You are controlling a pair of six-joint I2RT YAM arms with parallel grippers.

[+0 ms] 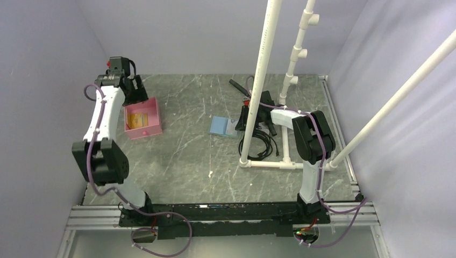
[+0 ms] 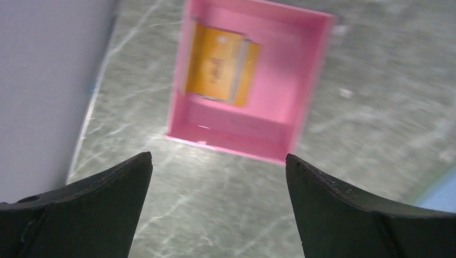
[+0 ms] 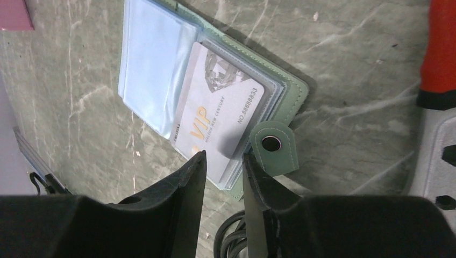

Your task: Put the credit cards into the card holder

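The pale blue and green card holder [image 3: 161,59] lies spread on the table. A silver VIP card [image 3: 215,107] rests in its clear sleeve, and a green strap with a snap [image 3: 274,148] sits at its edge. My right gripper is at the holder's near corner, fingers partly apart, with nothing visible between its fingertips. Yellow cards [image 2: 218,64] lie at one end of a pink box [image 2: 242,129]. Over the table near that box, my left gripper stands wide open and empty.
White pipes [image 1: 263,64] rise beside the right arm. A coiled black cable [image 1: 258,145] lies just beside the card holder, and a red and grey tool [image 3: 443,59] is close to the right gripper. Clear table separates box and holder.
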